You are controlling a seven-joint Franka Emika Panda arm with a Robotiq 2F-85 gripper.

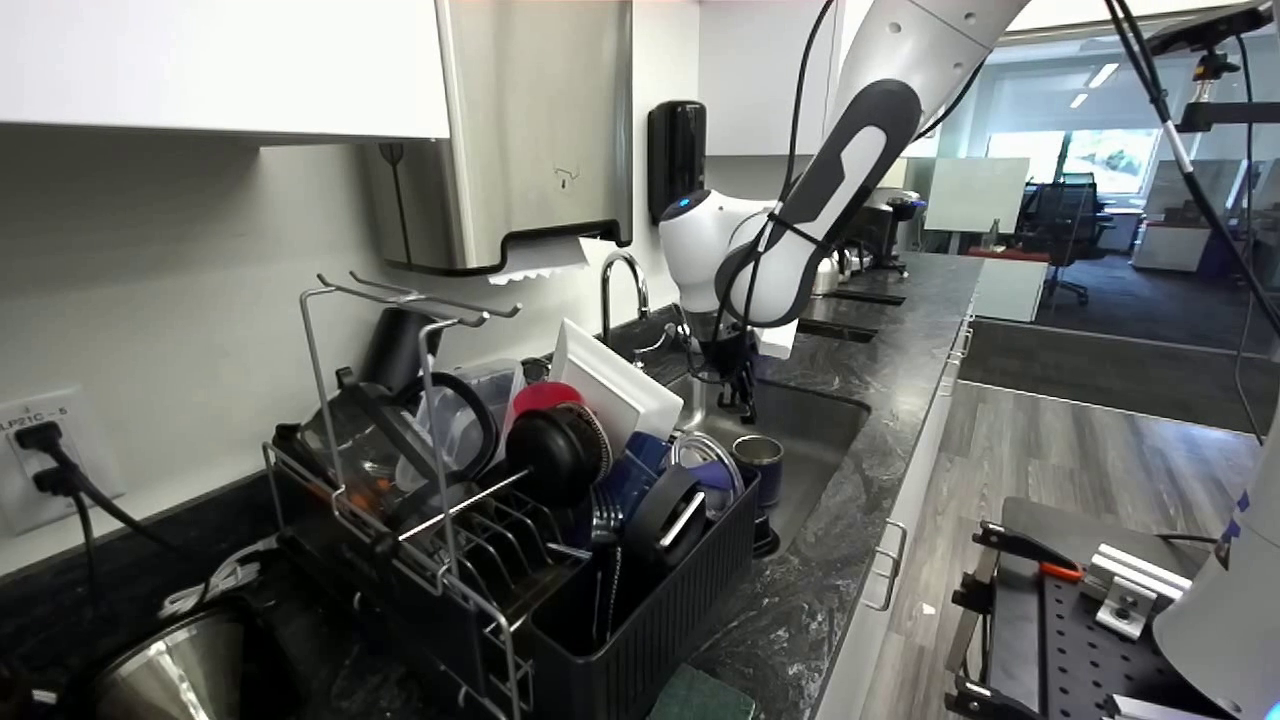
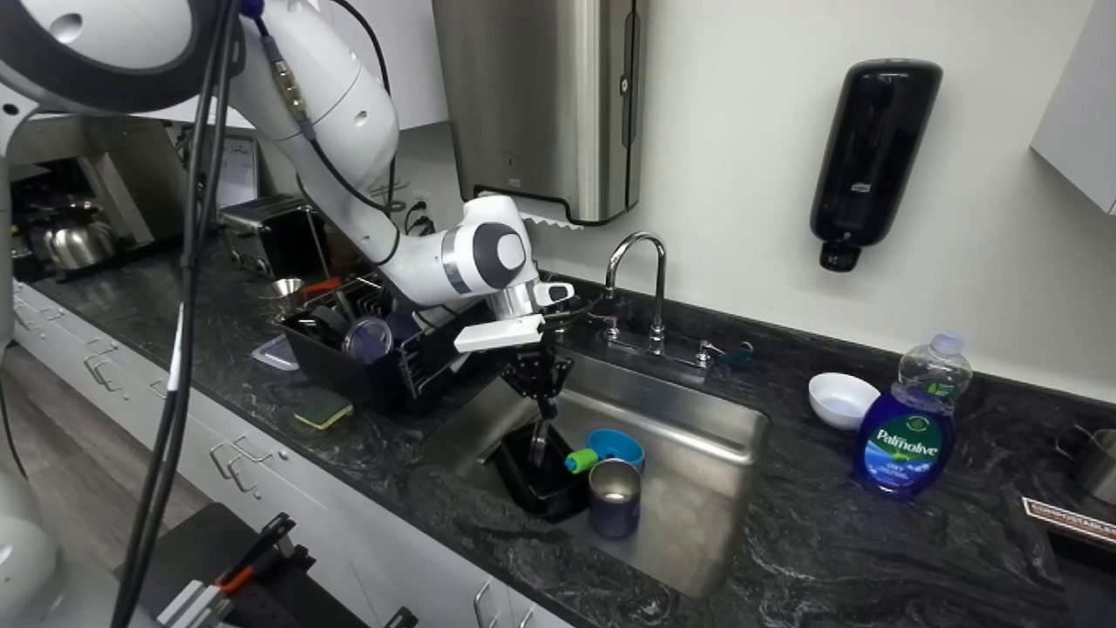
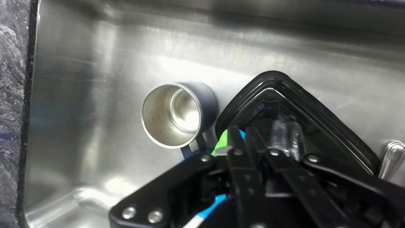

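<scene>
Over the sink (image 2: 680,419), my gripper (image 2: 544,410) points down with its fingers close together. A narrow silvery or clear object (image 2: 538,444) extends below the fingertips, over the black container (image 2: 554,511); what it is cannot be made out. The wrist view shows my gripper with its fingers near each other above the corner of the black container (image 3: 322,117); the grip itself is hidden. A clear, shiny shape (image 3: 287,138) appears beside the fingers, perhaps a reflection. A dark metal mug (image 3: 172,114) stands left of the container.
A blue cup (image 2: 617,445) and a green-ended item (image 2: 581,460) crowd the mug. The faucet (image 2: 659,283) rises behind the sink. A full dish rack (image 1: 504,564) borders it. White bowl (image 2: 843,399) and soap bottle (image 2: 908,440) stand on the counter. The sink's far side is free.
</scene>
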